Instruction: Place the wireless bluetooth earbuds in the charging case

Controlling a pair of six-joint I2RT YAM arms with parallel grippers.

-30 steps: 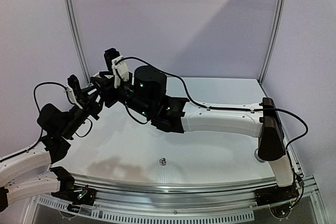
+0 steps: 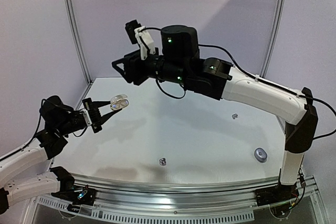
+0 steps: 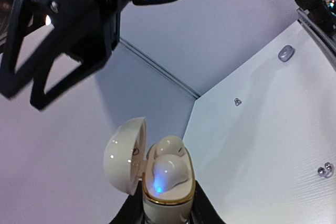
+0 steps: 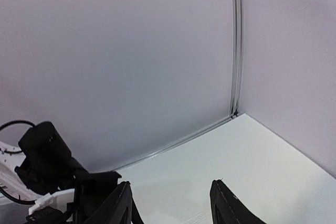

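In the left wrist view the white charging case [image 3: 167,211] has its lid [image 3: 122,156] swung back. Two white earbuds [image 3: 170,170] rest side by side in its slots, a blue glow on the nearer one. My left gripper [image 2: 112,109] is shut on the case body and holds it above the table's left part, tilted in the top view. Higher up and apart from the case, my right gripper [image 2: 119,72] is spread. Its two fingers [image 4: 122,203] have only empty space between them in the right wrist view.
A grey rounded object [image 2: 260,155] lies at the table's front right. Small shiny clusters sit at front centre [image 2: 163,161] and farther right [image 2: 234,116]. Bare white table [image 2: 205,140] fills the middle. The right arm [image 2: 262,93] spans above it.
My right gripper has pulled up and away from the case, toward the right. The left arm has turned, tipping the case toward the table's centre. Blue light now shows on an earbud.
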